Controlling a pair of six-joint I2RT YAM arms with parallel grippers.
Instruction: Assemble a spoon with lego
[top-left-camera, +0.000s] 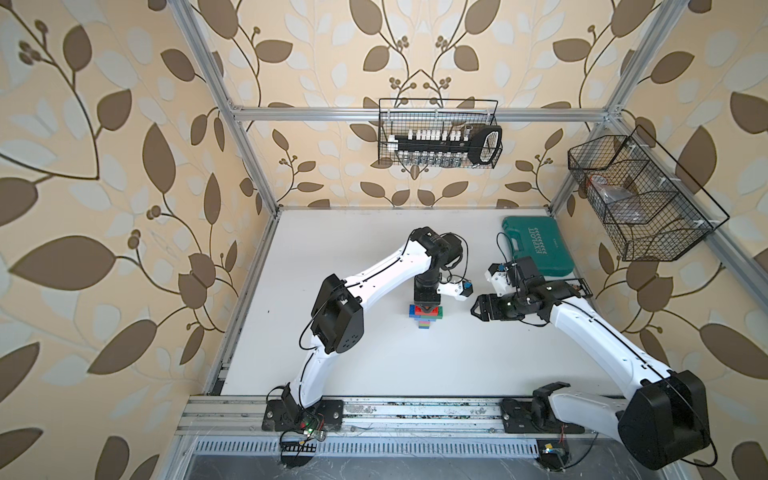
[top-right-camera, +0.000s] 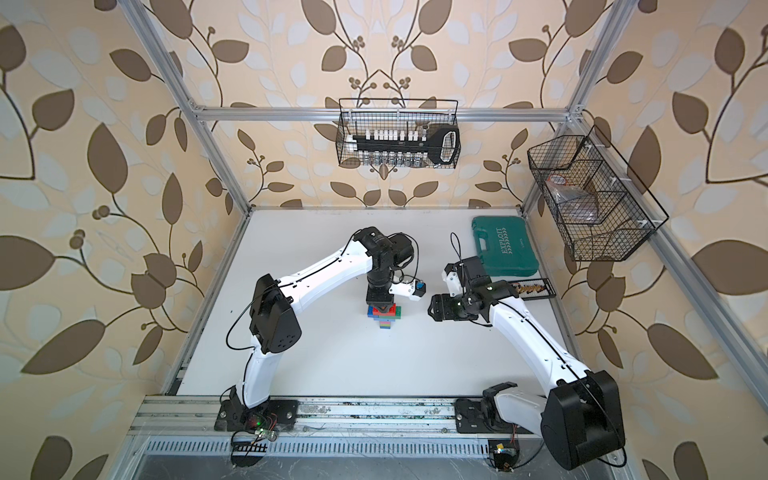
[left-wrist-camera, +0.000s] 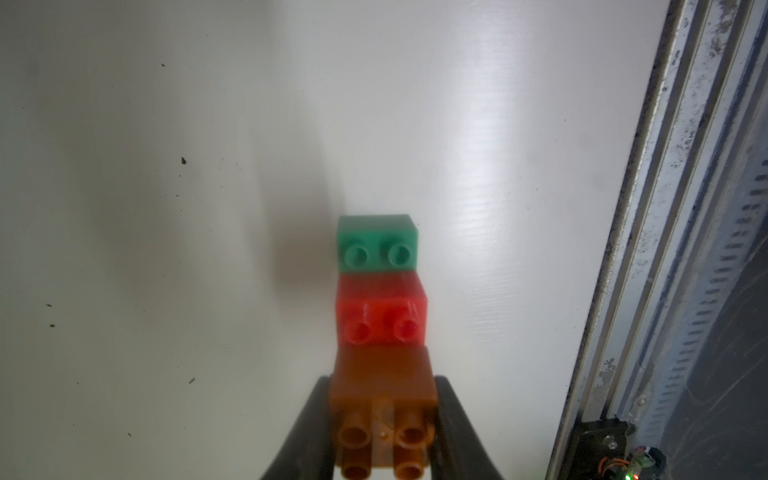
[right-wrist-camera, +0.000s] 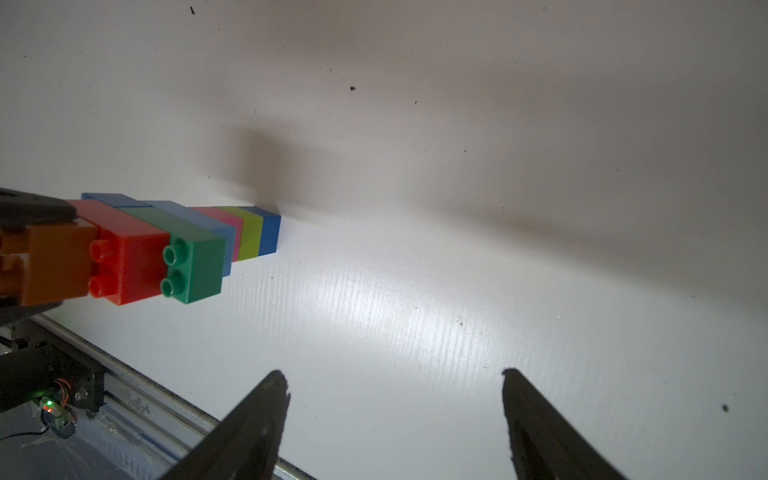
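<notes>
A stack of bricks stands upright on the white table. In the right wrist view it runs from a blue brick (right-wrist-camera: 269, 233) at the bottom through lime (right-wrist-camera: 251, 237) and pink layers to a wider light-blue one. Above that sit a green brick (right-wrist-camera: 205, 268) and a red brick (right-wrist-camera: 140, 260). My left gripper is shut on an orange brick (left-wrist-camera: 382, 380), which is at the top of the red brick; the left wrist view cannot show whether it is fully seated. To the right of the stack, my right gripper stands open and empty.
A green case (top-left-camera: 537, 245) lies at the back right of the table, with a dark tray (top-right-camera: 531, 289) of small items beside it. Wire baskets (top-left-camera: 438, 134) hang above the back edge. The table's left and front areas are clear.
</notes>
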